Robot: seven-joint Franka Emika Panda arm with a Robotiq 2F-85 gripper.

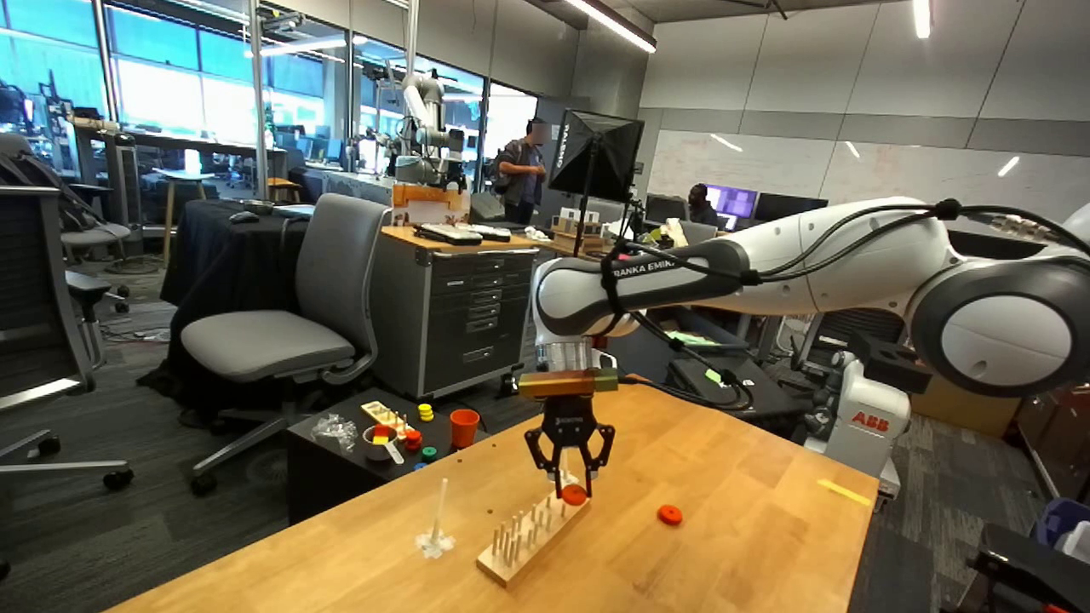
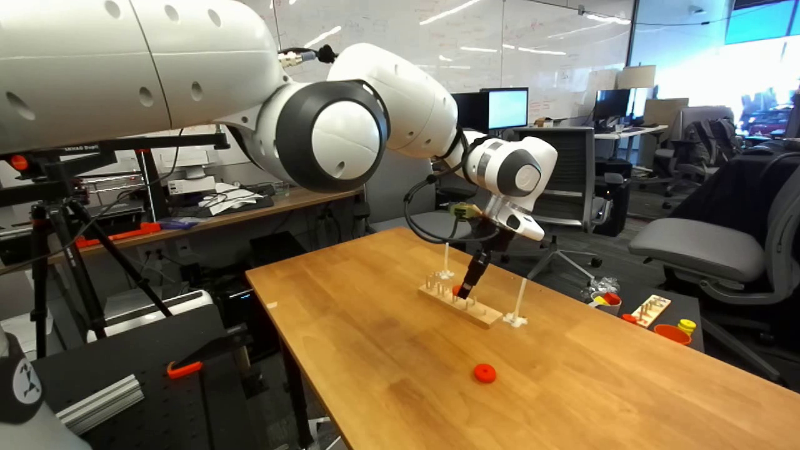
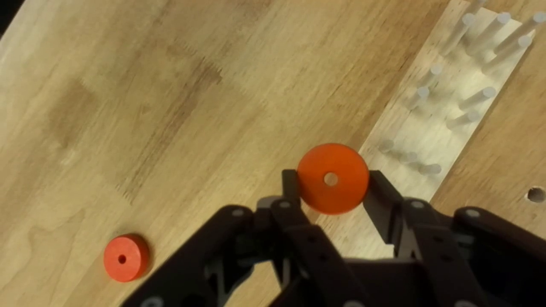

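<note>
Between the two fingertips of my gripper sits an orange-red disc (image 3: 350,190) with a hole through its centre; the gripper is shut on it. The disc is above the far end of a pale wooden pegboard (image 1: 516,552), partly over its edge in the wrist view. Thin upright pegs stand in groups along the board, and the far end is partly hidden by the disc and fingers. A second red disc (image 3: 123,258) lies flat on the table, apart from the board.
Two thin white posts are taped to the table, one (image 2: 519,300) near each end of the board. A low black side table (image 1: 337,480) holds a red cup (image 1: 462,429) and small coloured pieces. Much of the wooden table (image 1: 756,490) is bare.
</note>
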